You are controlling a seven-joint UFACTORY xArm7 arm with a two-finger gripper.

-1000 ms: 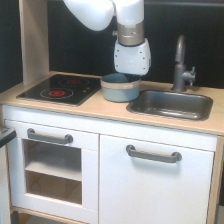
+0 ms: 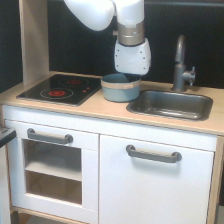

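A white robot gripper (image 2: 132, 62) hangs from the arm at the top centre, above a grey-blue pot (image 2: 120, 93) on the wooden counter between the hob and the sink. The view does not show whether its fingers are open or shut.
A black hob (image 2: 61, 87) is at the left. A steel sink (image 2: 171, 104) with a dark tap (image 2: 180, 62) is at the right. Below are white cupboards; the left one has an open compartment with a shelf (image 2: 53, 164). The bare counter front (image 2: 110, 117) is clear.
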